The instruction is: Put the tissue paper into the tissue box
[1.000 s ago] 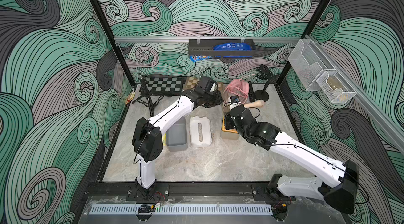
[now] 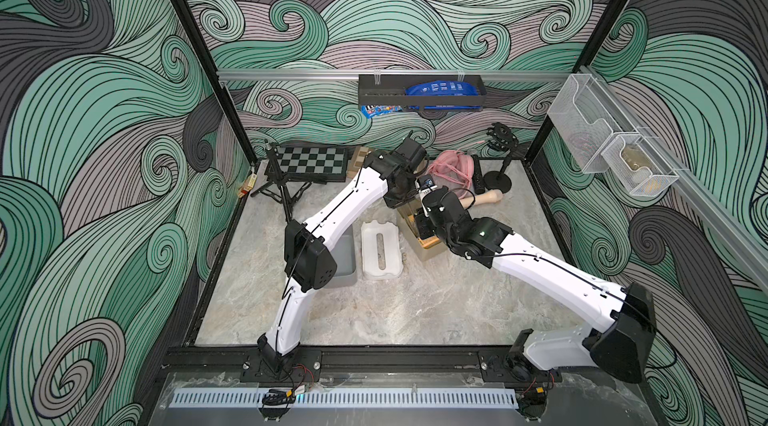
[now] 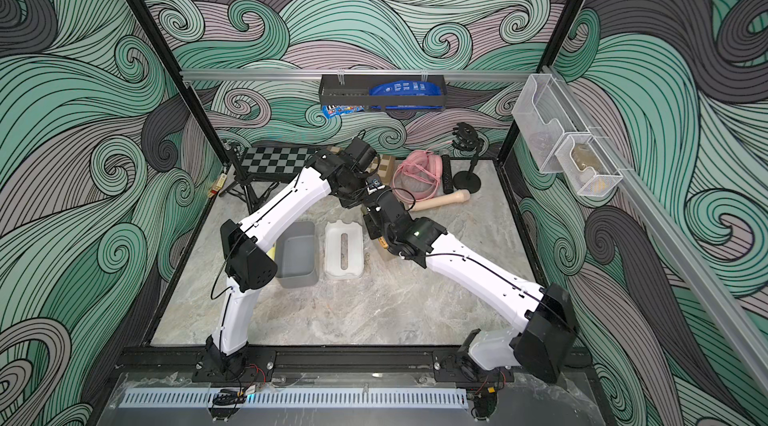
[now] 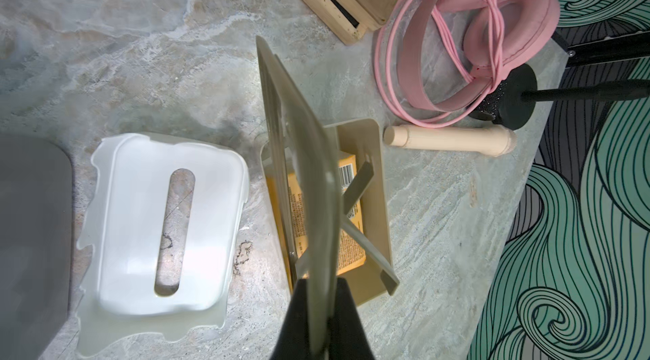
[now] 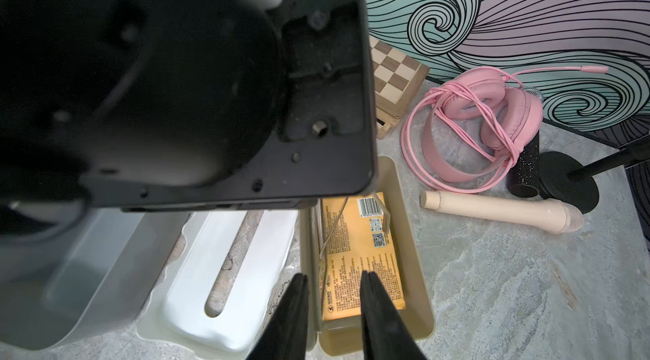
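A beige tissue box (image 5: 416,272) holds an orange printed tissue pack (image 5: 359,251), with the legs of the piece in my left gripper hanging over it. In the left wrist view a long olive-beige piece (image 4: 304,157) rises from my left gripper, which is shut on it, over the box. My right gripper is low in its own wrist view, over the box; how far its fingers are open is unclear. The white slotted lid (image 4: 122,224) lies left of the box. The left arm's housing fills the upper left of the right wrist view, close to the right gripper.
A grey bin (image 3: 297,254) stands left of the lid. Behind and right are pink headphones (image 4: 507,35), a beige microphone (image 4: 447,138), a wooden board (image 5: 392,72) and a black stand (image 5: 562,180). The front of the table (image 2: 480,314) is clear.
The right arm has moved leftward, bringing the two grippers close together over the box.
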